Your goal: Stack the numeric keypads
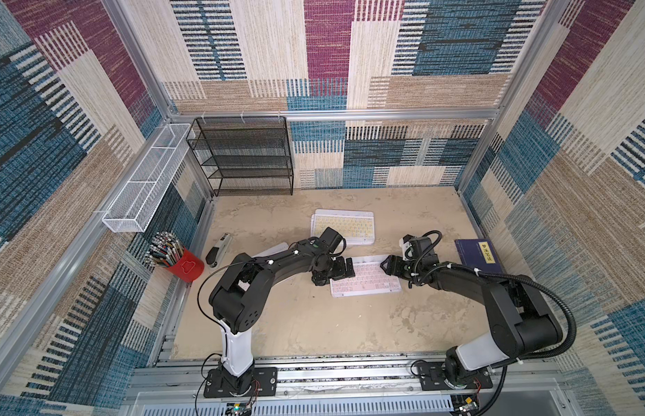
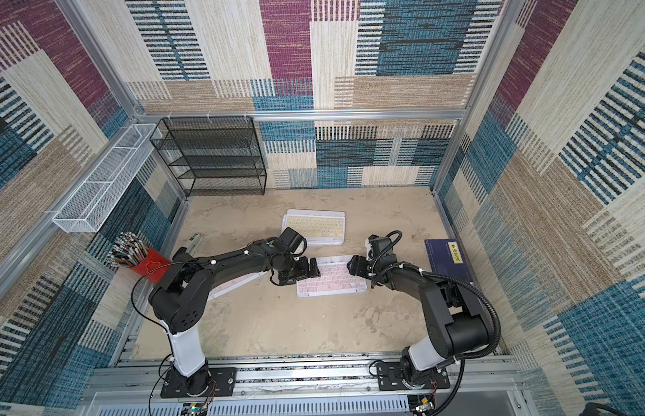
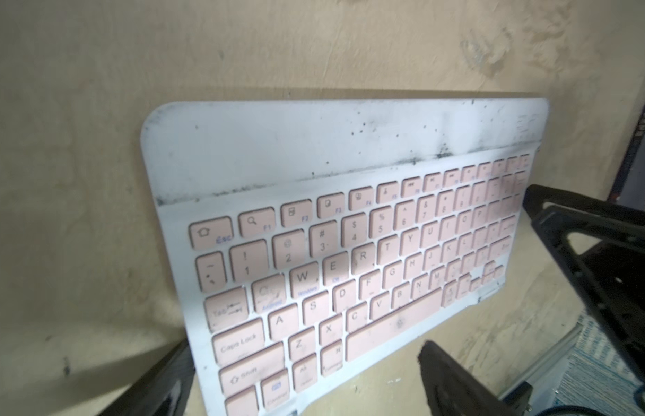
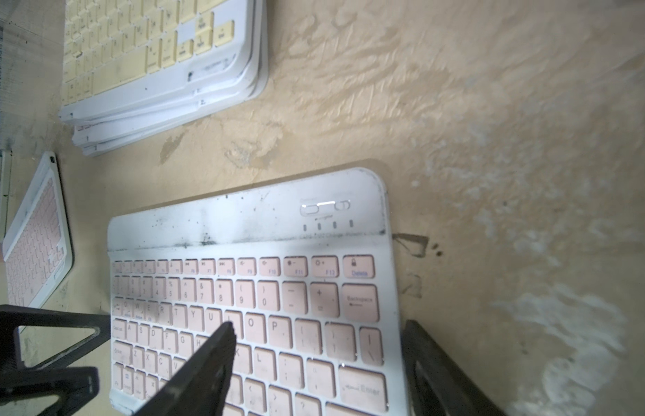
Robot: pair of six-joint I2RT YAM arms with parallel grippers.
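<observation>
A white keyboard with pink keys [image 1: 366, 283] lies in the middle of the table. My left gripper stands open over its left end; one finger is at that edge. At the right end, my right gripper is part open, one finger over the keys and the other along the edge. Behind lies a stack of several keyboards [image 4: 156, 34], yellow-keyed on top. Another pink-keyed keyboard [image 4: 34, 249] lies to the left, partly hidden by the left arm in the top views.
A red pen cup [image 1: 185, 267] and a stapler-like tool [image 1: 217, 247] stand at left, a blue book [image 1: 474, 256] at right. A black wire shelf [image 1: 242, 159] stands at back left. The front table area is clear.
</observation>
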